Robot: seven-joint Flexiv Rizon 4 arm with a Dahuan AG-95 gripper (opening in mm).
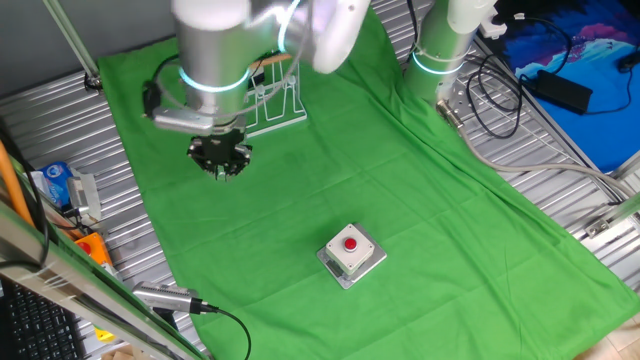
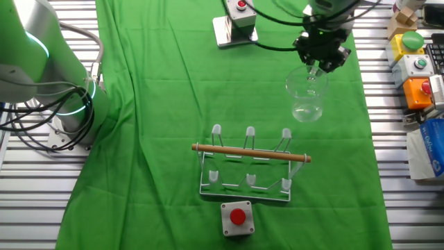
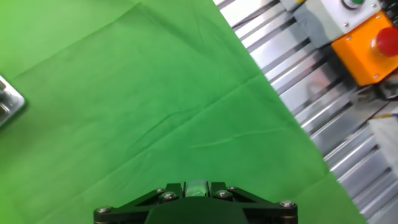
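Observation:
My gripper point(image 2: 316, 69) hangs over the green cloth and looks shut on the upper edge of a clear cup point(image 2: 307, 97) in exterior view 2. The cup is upright, wide at the rim and narrower at the base. From the wrist, a pale translucent strip shows between the fingertips of the gripper, while the rest of the cup is hidden. In exterior view 1 the gripper point(image 1: 222, 172) is seen from the other side, and no cup can be made out below it. How far the cup's base is from the cloth is unclear.
A white wire rack point(image 2: 246, 191) with a wooden bar stands near the cup. One red button box point(image 2: 238, 219) sits beside the rack, another point(image 1: 350, 248) on a metal plate. More button boxes point(image 3: 367, 53) line the cloth's edge. Open cloth lies around the plate.

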